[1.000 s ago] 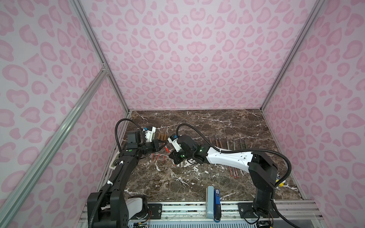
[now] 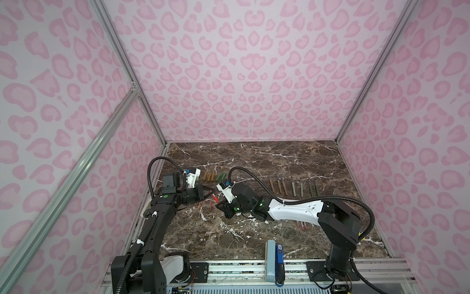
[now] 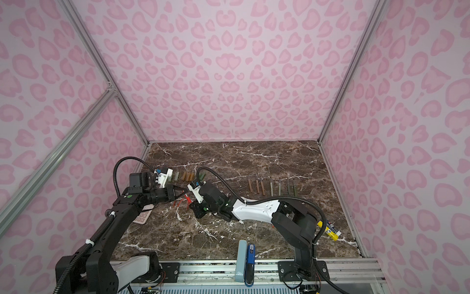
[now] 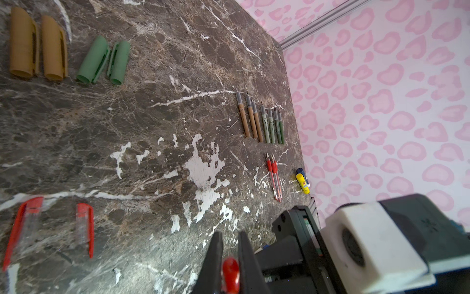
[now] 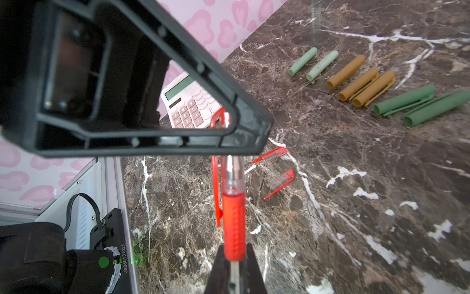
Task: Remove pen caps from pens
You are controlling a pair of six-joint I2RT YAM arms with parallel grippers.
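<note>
In the right wrist view a red gel pen (image 5: 234, 225) stands lengthwise, its clear cap with red clip (image 5: 216, 191) still over the tip. My right gripper is shut on the pen's barrel just below the red grip. A black finger of my left gripper crosses the cap's upper part there. The left wrist view has the red cap end (image 4: 231, 274) between its two fingers, which are shut on it. Both grippers meet face to face at the left of the table, with the red pen (image 2: 215, 198) bridging them.
Two loose red caps (image 5: 280, 182) lie below the pen. Brown caps (image 5: 359, 84) and green caps (image 5: 405, 99) form a row behind. Uncapped brown pens (image 4: 250, 117) and red pens (image 4: 274, 176) lie at the right. A calculator (image 5: 191, 103) sits left.
Both grippers have shifted slightly.
</note>
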